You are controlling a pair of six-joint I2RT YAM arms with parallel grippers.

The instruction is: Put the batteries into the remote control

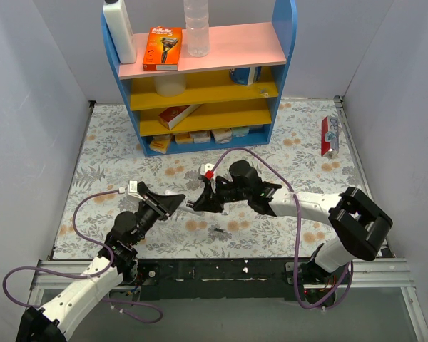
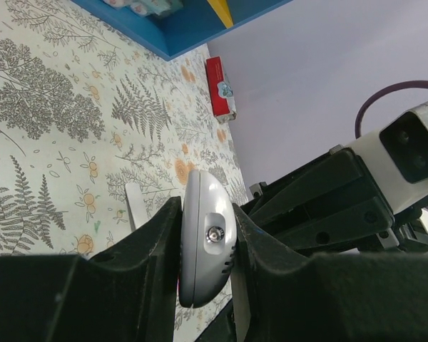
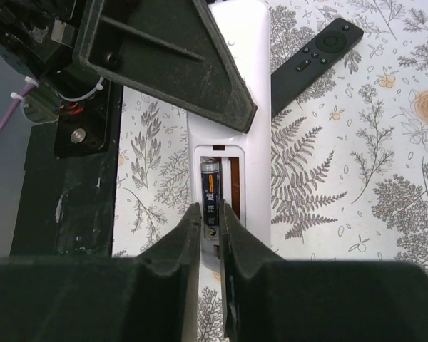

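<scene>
The white remote control (image 2: 210, 235) is gripped by my left gripper, which points its end toward the left wrist camera. In the right wrist view the remote's (image 3: 258, 164) open compartment faces up, with one black battery (image 3: 210, 189) in its left side; the strip beside it looks empty and brown. A dark left finger (image 3: 178, 60) crosses its upper part. My right gripper stands slightly open at the battery's lower end, its fingertips on either side. On the table below the right gripper lies a small dark piece (image 1: 219, 229), possibly a battery.
A black remote (image 3: 317, 64) lies on the floral mat beyond the white one. A pale strip (image 2: 135, 203) lies on the mat. A blue shelf (image 1: 200, 146) stands behind, and a red box (image 1: 329, 137) sits at right. Most of the mat is clear.
</scene>
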